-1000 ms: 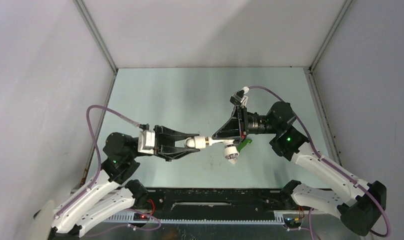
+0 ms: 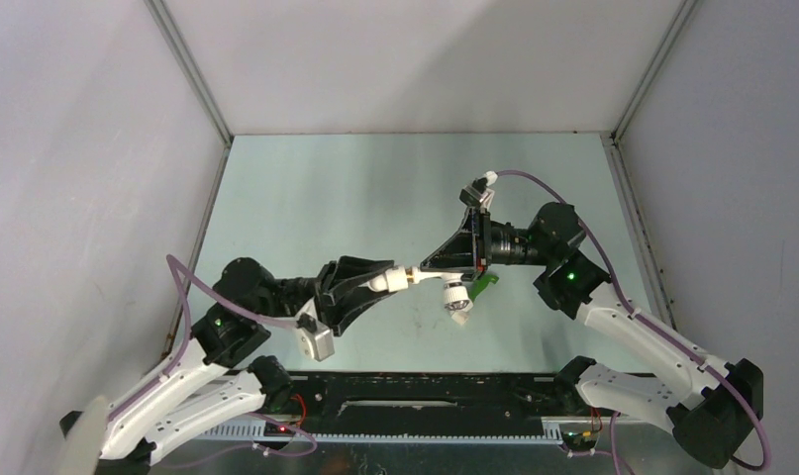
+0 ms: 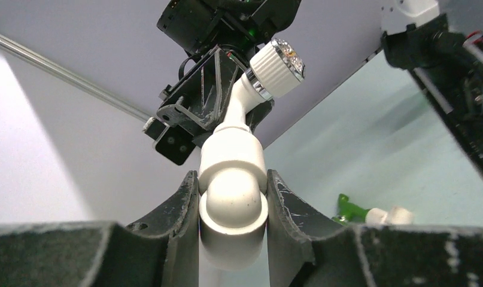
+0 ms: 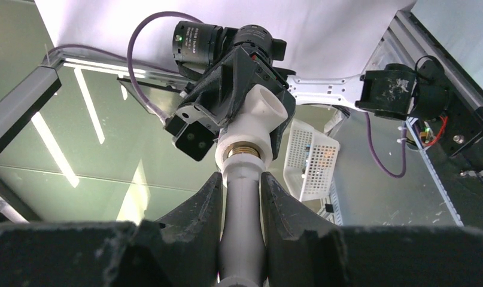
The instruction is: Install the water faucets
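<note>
My left gripper point(image 2: 383, 278) is shut on a white elbow fitting point(image 3: 233, 156) and holds it above the table. A white faucet point(image 2: 455, 295) with a ribbed, chrome-ringed spout end joins the elbow in mid-air. Brass threads point(image 4: 243, 150) show between the two parts. On the right, my right gripper has its fingers on both sides of the grey-white faucet body point(image 4: 243, 209). Thin slits of background show along the body near the fingertips, so whether they press on it cannot be told.
Beneath the faucet, a green-handled white piece point(image 3: 352, 209) lies on the pale table point(image 2: 306, 198). A white basket point(image 4: 313, 158) stands outside the work area. Much of the back of the table is bare.
The right arm and faucet look almost still.
</note>
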